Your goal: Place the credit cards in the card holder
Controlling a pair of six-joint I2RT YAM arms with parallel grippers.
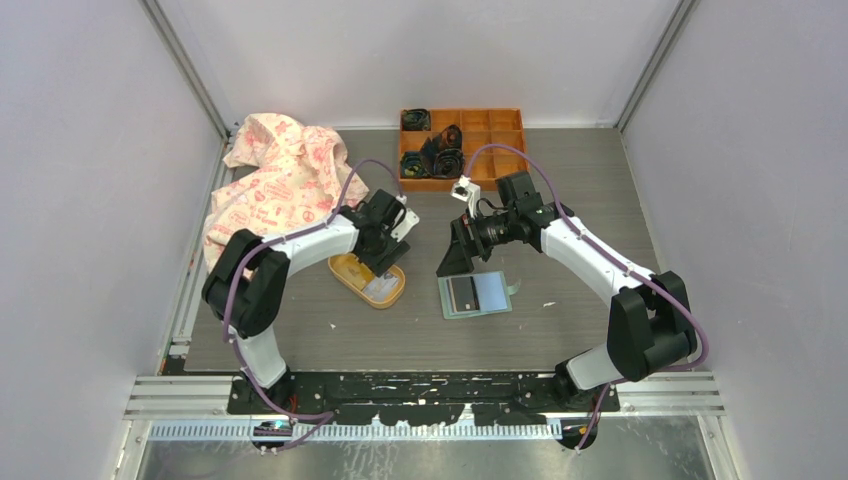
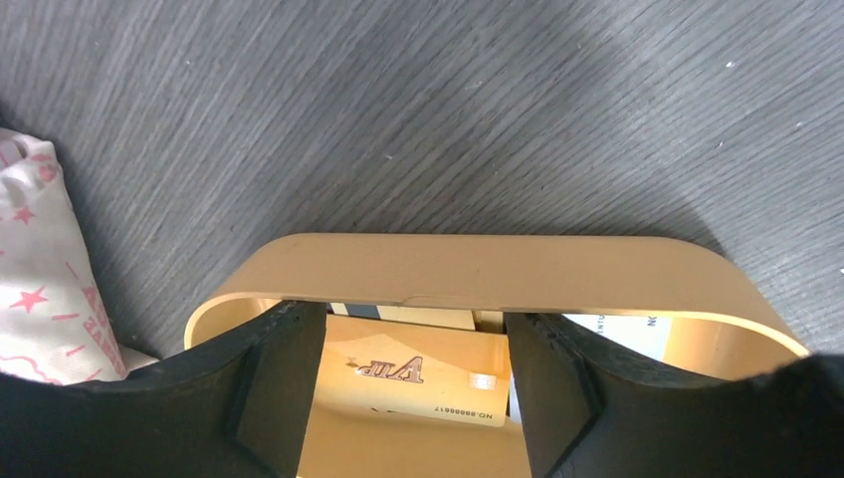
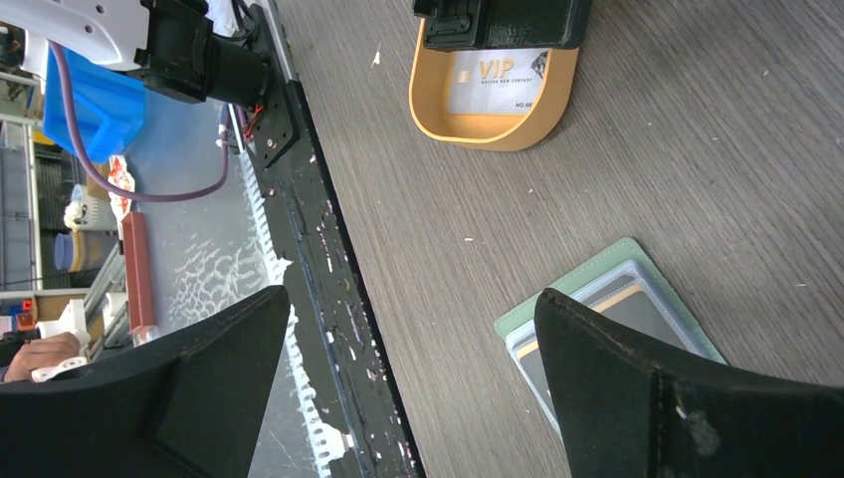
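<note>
A yellow oval tray (image 1: 341, 275) holds the cards on the left half of the table. Inside it lie a gold VIP card (image 2: 418, 370) and a white VIP card; edges of others show under the gold one in the left wrist view. My left gripper is open, its fingertips at the tray on either side of the gold card, with nothing gripped. The green card holder (image 1: 475, 313) lies open on the table, a dark panel left and a pale blue one right. Above and behind it my right gripper stands wide open and empty.
An orange compartment box (image 1: 497, 130) with dark rolled items stands at the back. Crumpled pink-patterned cloth (image 1: 275, 180) covers the back left. Bare table lies right of the holder and between holder and tray.
</note>
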